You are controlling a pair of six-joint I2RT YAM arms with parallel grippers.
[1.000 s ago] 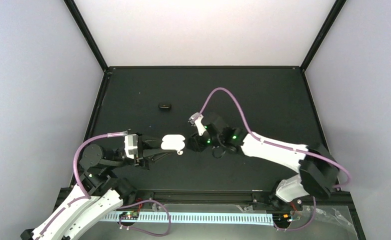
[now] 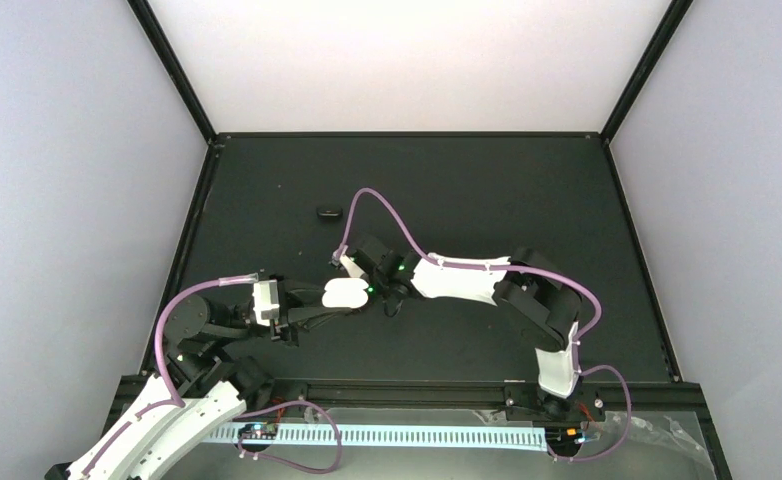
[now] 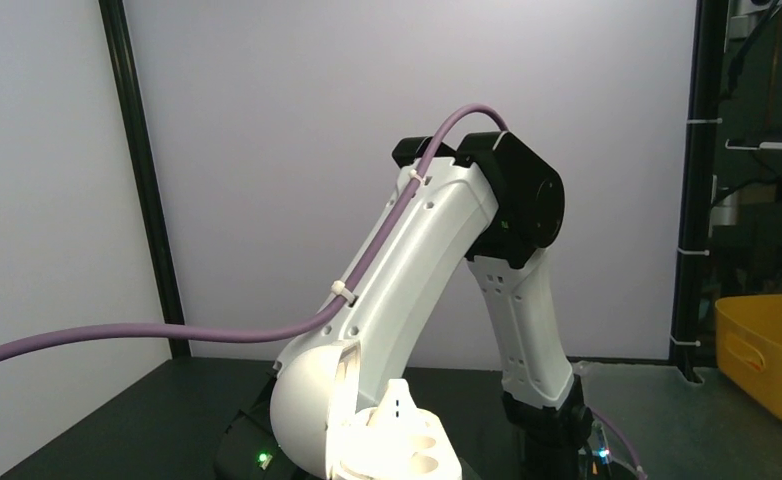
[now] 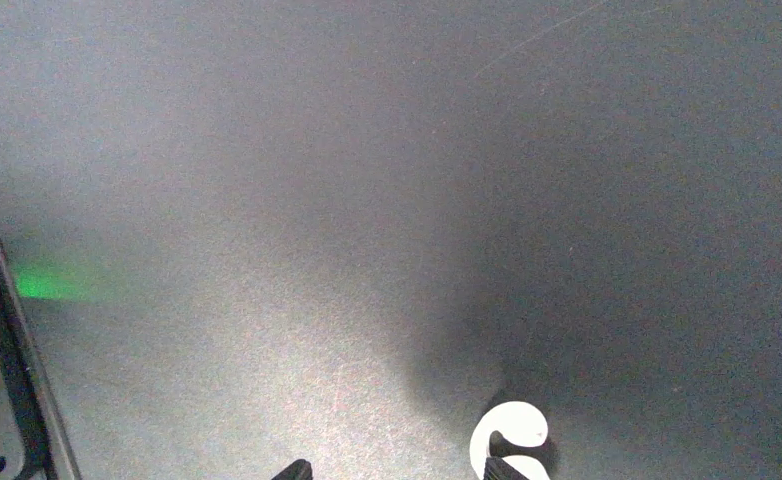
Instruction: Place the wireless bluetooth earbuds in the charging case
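The white charging case (image 2: 346,292) is clamped at the end of my left gripper (image 2: 325,300), held over the left-middle of the table. In the left wrist view the raised lid (image 3: 303,410) of the case and its body with round hollows (image 3: 407,445) show at the bottom edge; that gripper's fingers are out of sight there. My right gripper points down beside the case, its fingertips apart and nothing seen between them. A white hook-shaped piece, apparently an earbud (image 4: 481,443), is beside the right-hand fingertip, its lower part cut off by the frame.
A small black object (image 2: 329,213) lies behind the grippers. A dark strip with a metal plate (image 4: 7,400) and a green glow fill the left edge of the right wrist view. The table (image 2: 507,200) is bare at the back right.
My right arm has swung left, bringing its gripper close to the case. A small white ring-like bit below the case no longer shows. The left arm has shifted only slightly.
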